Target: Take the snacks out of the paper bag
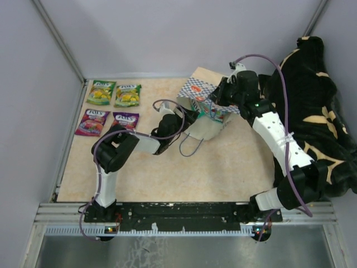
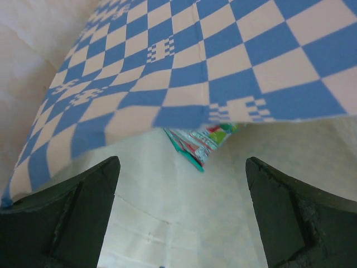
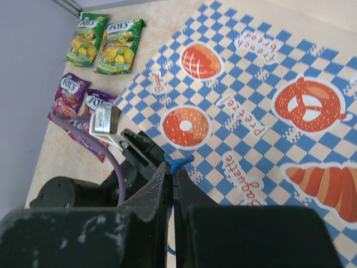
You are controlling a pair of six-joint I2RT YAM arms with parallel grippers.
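The blue-and-white checked paper bag (image 1: 198, 89) lies on its side at the back of the table, its mouth facing the front. My left gripper (image 1: 193, 115) is open at the mouth. In the left wrist view a teal-edged snack packet (image 2: 201, 146) lies deeper inside, beyond the open fingers (image 2: 83, 212), partly covered by the bag's upper wall. Above the bag, my right gripper is shut on the blue cord handle (image 3: 179, 162). Two green snack packets (image 1: 101, 92) and two purple ones (image 1: 92, 122) lie out on the table's left.
A black and tan cloth (image 1: 304, 111) is heaped along the right side. The other blue handle (image 1: 191, 146) hangs in a loop in front of the bag. The table's front middle (image 1: 167, 178) is clear.
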